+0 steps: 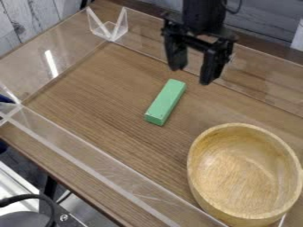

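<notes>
My gripper [194, 58] hangs from the top centre of the camera view, dark and blurred, its two fingers apart on either side, open, above and behind a green bar [165, 102]. The green bar lies flat and slanted on the wooden table [83, 120], apart from the gripper.
A large cream round bowl [236, 174] fills the lower right. A clear angular object [109, 25] stands at the upper left near the rim. Dark cable shows at the lower left corner. The left and middle of the table are mostly clear.
</notes>
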